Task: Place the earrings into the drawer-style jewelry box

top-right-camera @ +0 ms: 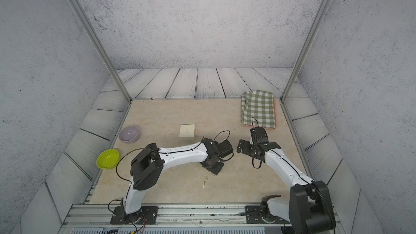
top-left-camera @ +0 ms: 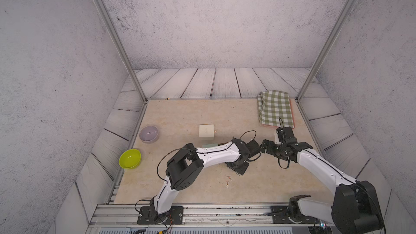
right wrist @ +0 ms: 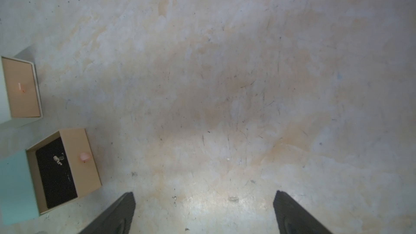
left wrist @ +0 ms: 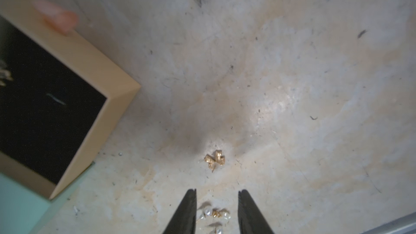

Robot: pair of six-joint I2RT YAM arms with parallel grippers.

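In the left wrist view a small gold pair of earrings (left wrist: 214,159) lies on the table. Nearer the fingertips are pearl-and-gold earrings (left wrist: 216,213), also on the table. My left gripper is above them, part open, nothing visible between its fingers. The teal jewelry box (right wrist: 17,188) has its tan drawer (right wrist: 81,160) pulled out; on the black lining lies a small pale earring piece (right wrist: 58,160). From above, the left arm mostly covers this box. My right gripper stands open and empty over bare table, right of the box.
A second, cream box (top-left-camera: 206,130) with its drawer shut stands behind the teal one. Purple (top-left-camera: 149,134) and green (top-left-camera: 130,159) bowls sit at the left. A checked cloth (top-left-camera: 275,109) lies at the back right. The front right table is clear.
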